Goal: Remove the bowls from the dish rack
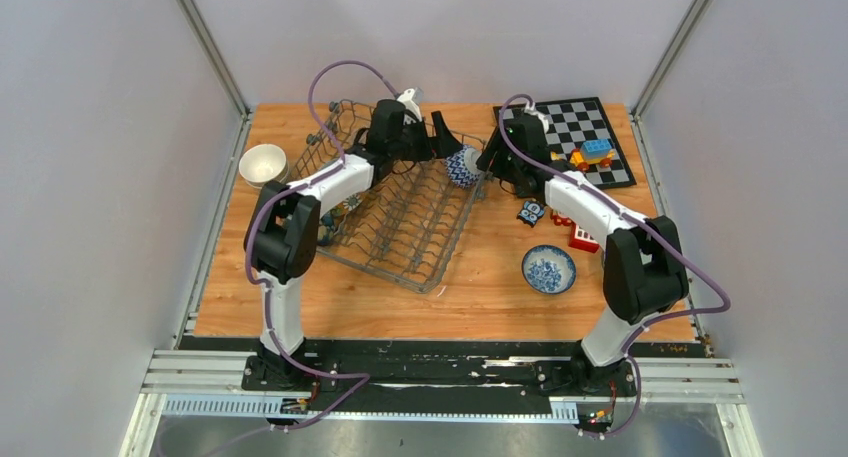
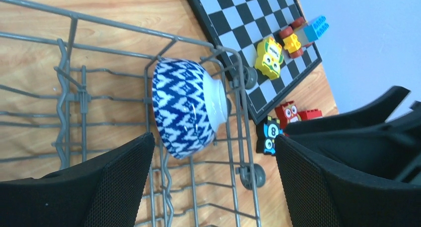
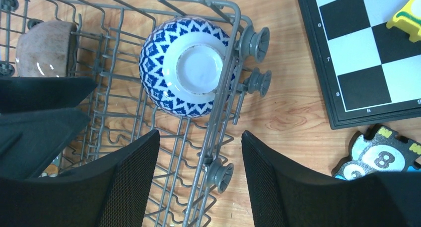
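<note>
A blue-and-white patterned bowl (image 1: pixel 461 167) leans on its side in the right back corner of the dish rack (image 1: pixel 402 280), its white foot facing right. My left gripper is open just left of the bowl (image 2: pixel 178 105), nothing between its fingers. From the right, my right gripper straddles the rack's side rail, its fingers part open and apart from the bowl (image 3: pixel 186 68). A brownish bowl (image 3: pixel 47 48) sits farther left in the rack. Other dishes (image 1: pixel 327 229) there are mostly hidden under the left arm.
Stacked white bowls (image 1: pixel 263 164) stand left of the rack. A blue-patterned bowl (image 1: pixel 549 270) lies on the table to the right. Behind it are a chessboard (image 1: pixel 618 167), a toy vehicle (image 1: pixel 594 154) and red blocks (image 1: pixel 583 239). The front of the table is clear.
</note>
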